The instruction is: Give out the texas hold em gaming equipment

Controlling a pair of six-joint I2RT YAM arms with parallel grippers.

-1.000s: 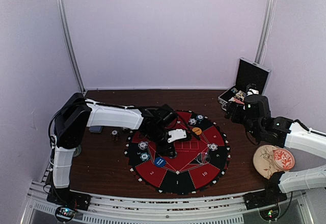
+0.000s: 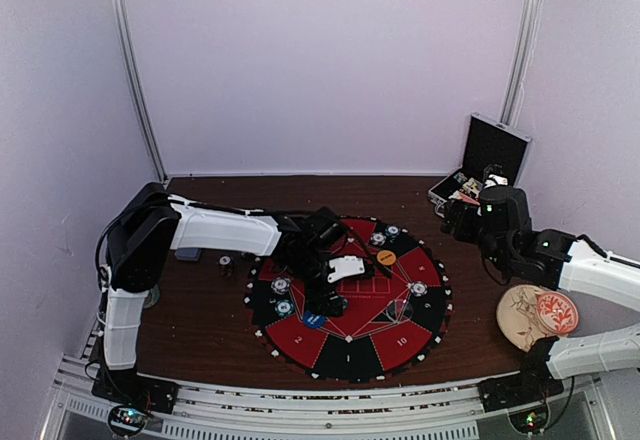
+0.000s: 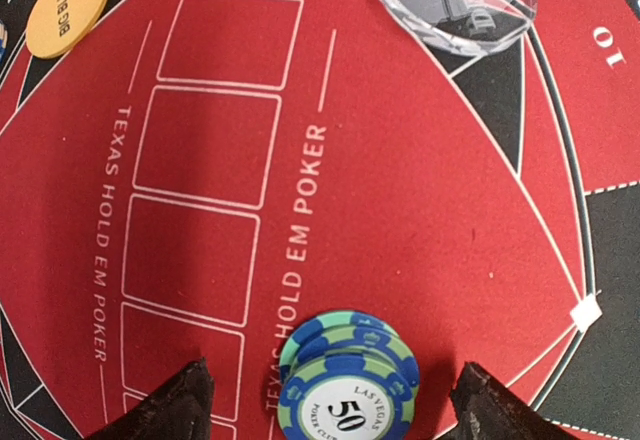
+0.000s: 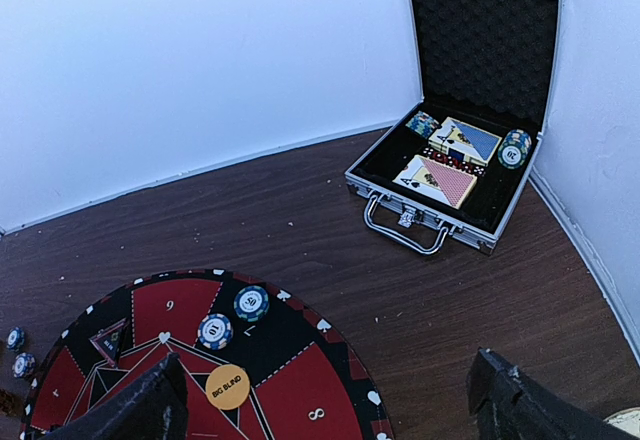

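My left gripper is open over the round red-and-black poker mat [image 2: 350,360]. Between its fingers stands a small stack of blue-green chips marked 50 [image 3: 345,405], with a gap on either side. Up at the right, my right gripper hangs open and empty. At the mat's far side lie an orange big blind button [image 4: 228,387], a chip marked 10 [image 4: 215,331] and another chip [image 4: 250,303] beside it. A blue button [image 2: 313,318] lies close to the left fingertips, and a clear disc [image 3: 455,5] rests on the mat's right part.
An open silver case [image 4: 470,210] at the back right holds card decks [image 4: 437,179] and chip stacks. Round coasters [image 2: 525,317] lie at the right edge. A blue deck [image 2: 188,254] sits left of the mat, and the back table is otherwise clear.
The left gripper's fingers have spread wider near the blue button, which they now partly cover in the top view. The right arm has stayed still.
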